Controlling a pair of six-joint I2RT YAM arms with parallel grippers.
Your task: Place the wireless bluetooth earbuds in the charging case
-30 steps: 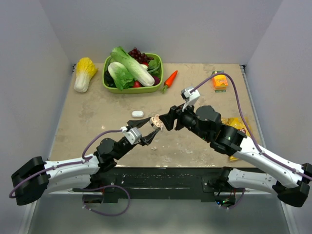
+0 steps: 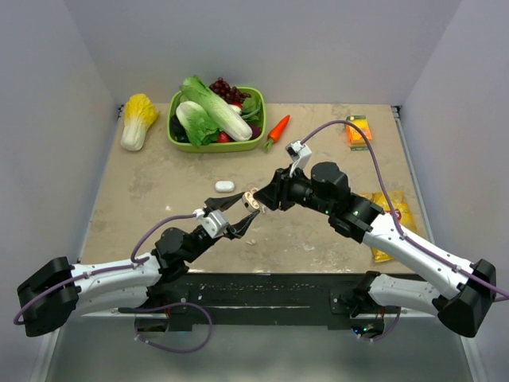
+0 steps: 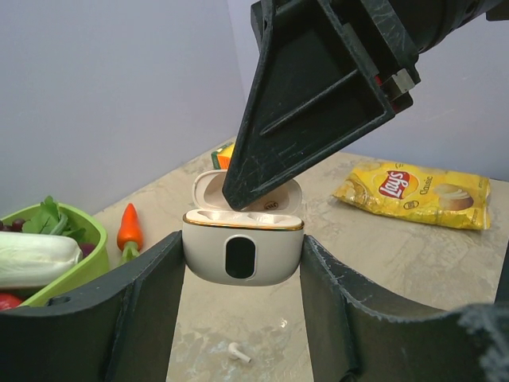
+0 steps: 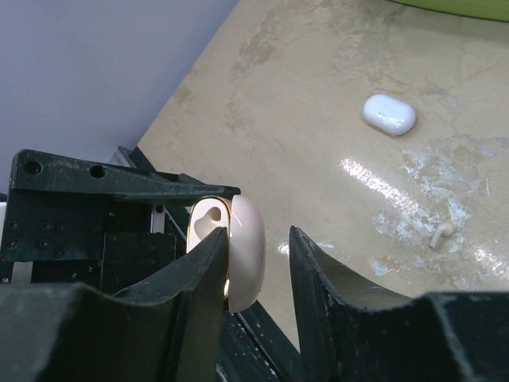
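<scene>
The white charging case [image 3: 207, 255] is held between the fingers of my left gripper, its lid raised behind, the gold rim facing up. My right gripper [image 2: 273, 195] is at the case from the right; in the left wrist view one black fingertip reaches over the opening, in front of the lid. In the right wrist view its fingers stand part apart around the lid's edge; whether it grips cannot be seen. A small white earbud [image 4: 441, 235] lies on the table. A white rounded object [image 2: 224, 186] lies above the grippers.
A green vegetable basket [image 2: 171, 130], a carrot [image 2: 277, 130], a yellow cabbage [image 2: 138, 119], a chips bag [image 3: 441, 199] and an orange box [image 2: 358, 132] sit around the edges. The middle of the table is mostly clear.
My right arm has shifted slightly, its wrist moving left and up in the top view while the fingertips stay at the case. The left arm has hardly moved.
</scene>
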